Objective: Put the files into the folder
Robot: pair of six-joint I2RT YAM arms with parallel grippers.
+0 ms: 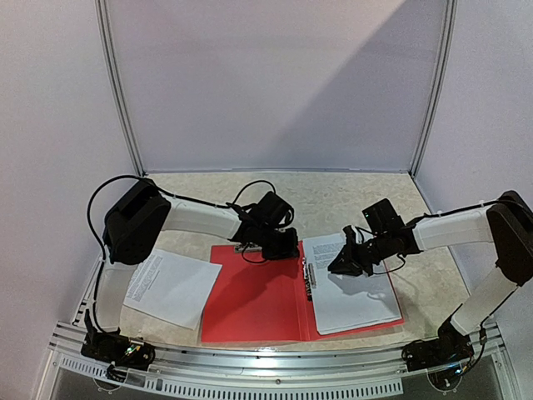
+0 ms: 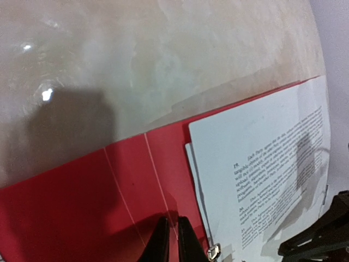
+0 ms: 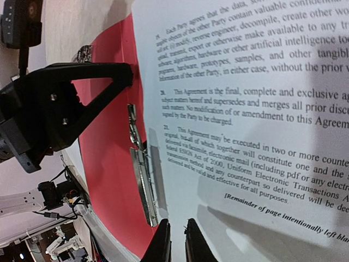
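An open red folder (image 1: 250,308) lies flat, with printed sheets (image 1: 358,304) on its right half, beside the metal fastener (image 3: 143,183). My left gripper (image 1: 291,250) is over the folder's upper middle near the spine; in the left wrist view its fingertips are together over red card, with nothing visible between them. My right gripper (image 1: 333,269) is over the sheets, just right of the fastener; in the right wrist view its fingertips sit low at the bottom edge, and what is between them is unclear. Another printed stack (image 1: 171,287) lies left of the folder.
The tabletop (image 1: 275,200) is clear behind the folder. Walls (image 1: 75,167) surround the table on the back and sides, and a metal rail runs along the front. Both arms are close together over the folder.
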